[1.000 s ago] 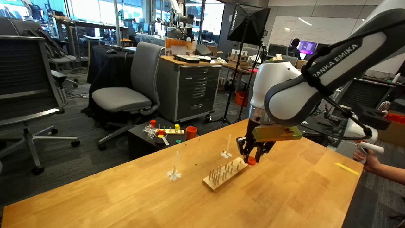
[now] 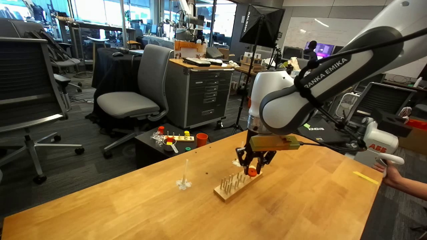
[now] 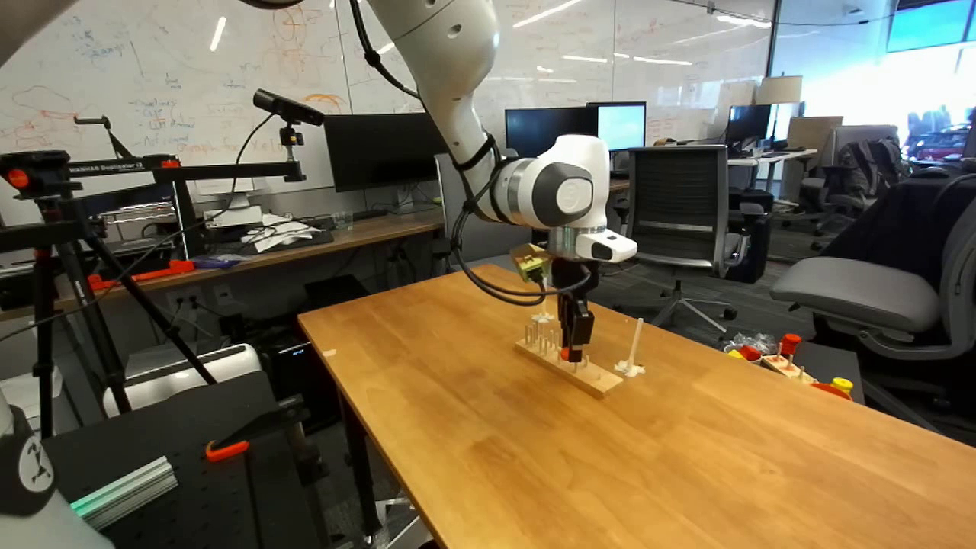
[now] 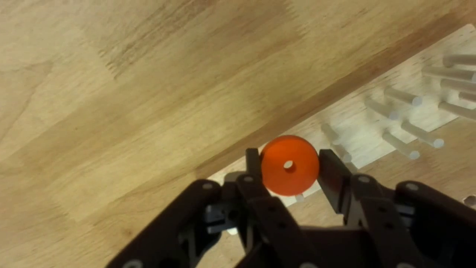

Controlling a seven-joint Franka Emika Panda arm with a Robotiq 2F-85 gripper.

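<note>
An orange disc (image 4: 279,178) with a small centre hole sits between the fingers of my gripper, which bear on both its sides. Below the disc lies a wooden board (image 4: 361,138) with rows of thin upright pegs. In exterior view 1 the gripper (image 2: 253,169) and the disc (image 2: 252,172) are over the board's far right end, where pegs are sparse; the board (image 2: 242,190) rests on the table. Exterior view 2 shows only a sliver of orange at the fingertips. Whether any peg enters the disc's hole is unclear.
A tall peg (image 2: 185,172) stands taped to the table, left of the board; another is partly hidden behind the gripper. Wide stretches of the table (image 2: 120,200) are bare. A person's hand (image 2: 392,176) is at the right edge.
My gripper has moved left with the orange disc, from beyond the board's right end to above that end. The far taped peg is now partly covered by the gripper.
</note>
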